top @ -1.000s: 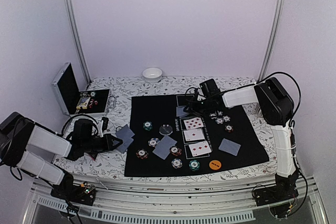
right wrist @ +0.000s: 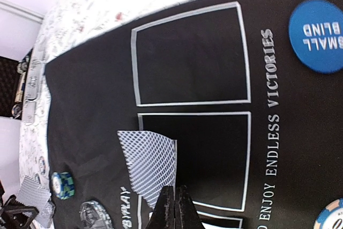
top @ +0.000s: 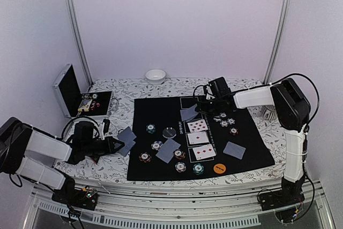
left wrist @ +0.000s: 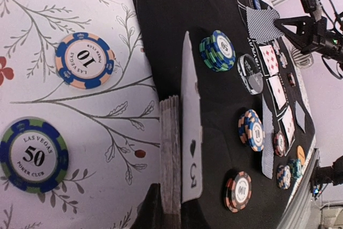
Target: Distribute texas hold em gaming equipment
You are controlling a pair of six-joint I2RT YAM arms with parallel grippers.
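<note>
My left gripper (top: 113, 144) is shut on a deck of cards (left wrist: 170, 154) at the mat's left edge; in the left wrist view one face-up-side card (left wrist: 191, 127) splays out from the stack. Over the far part of the black mat (top: 153, 105), my right gripper (top: 201, 109) is shut on a single blue-backed card (right wrist: 150, 159), which slants up from its fingertips above an outlined card box. Three face-up red cards, the nearest box's card (top: 201, 151), the middle card (top: 198, 139) and the far card (top: 197, 125), lie in a column in outlined boxes.
Blue-backed cards lie face down at the mat's near middle (top: 168, 150) and right (top: 234, 150). Several chip stacks, a clear round piece (top: 169, 132) and an orange disc (top: 220, 169) are around them. An open case (top: 94, 103) and a white bowl (top: 155, 76) stand off the mat.
My right gripper has shifted slightly right and the card at its tip now shows more and looks tilted. The left arm and the rest of the layout look unchanged.
</note>
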